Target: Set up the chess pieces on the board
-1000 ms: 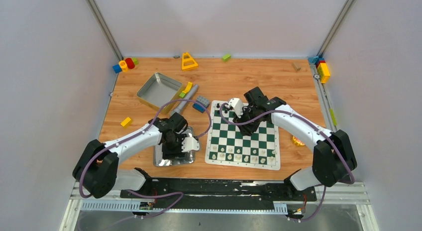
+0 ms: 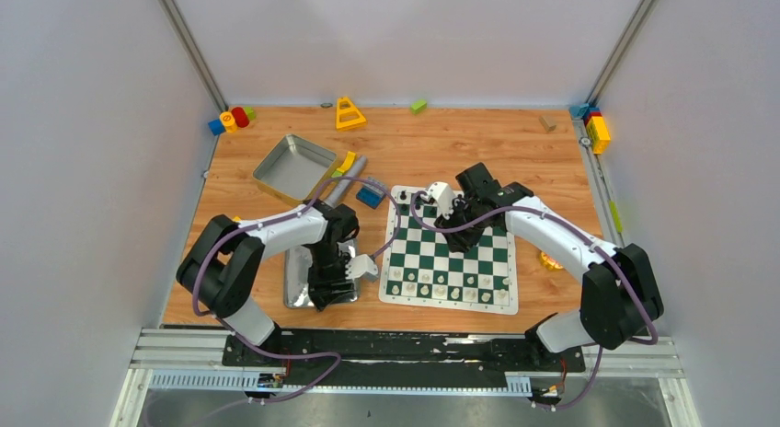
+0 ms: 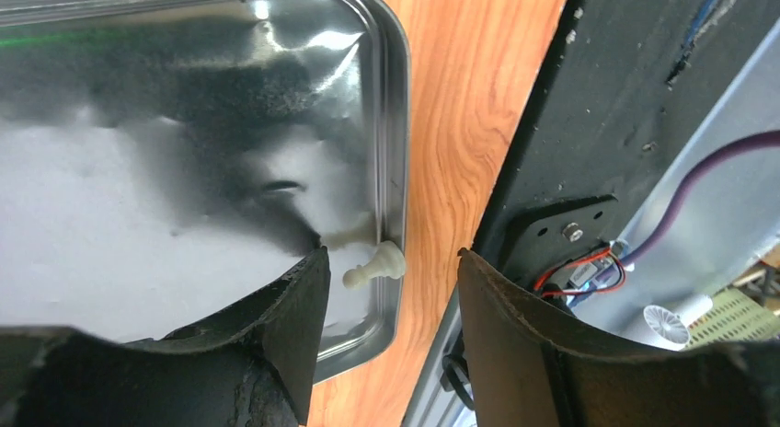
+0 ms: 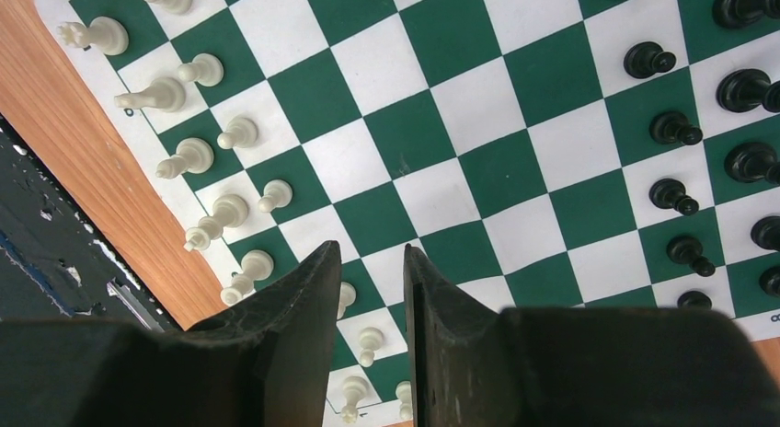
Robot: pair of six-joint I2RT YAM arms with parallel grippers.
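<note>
A lone white pawn (image 3: 376,265) lies on its side against the right wall of the metal tray (image 3: 394,169) in the left wrist view. My left gripper is above it, fingers apart and nothing between them. Over the green-and-white chessboard (image 2: 447,296) hangs my right gripper, its fingers parted with no piece held. White pieces, such as a rook (image 4: 246,278) and a pawn (image 4: 275,195), stand in two rows along one side of the board. Black pieces, such as a pawn (image 4: 676,129), stand along the opposite side.
Behind the tray stands an empty metal box (image 2: 293,165). A grey cylinder (image 2: 346,181) and a blue block (image 2: 371,193) lie between it and the board. A yellow triangle (image 2: 349,115) is at the back. Wood at the back right is largely clear.
My left arm has swung toward the front right, shifting its gripper over the tray's front right part. The right arm shifted slightly to the right.
</note>
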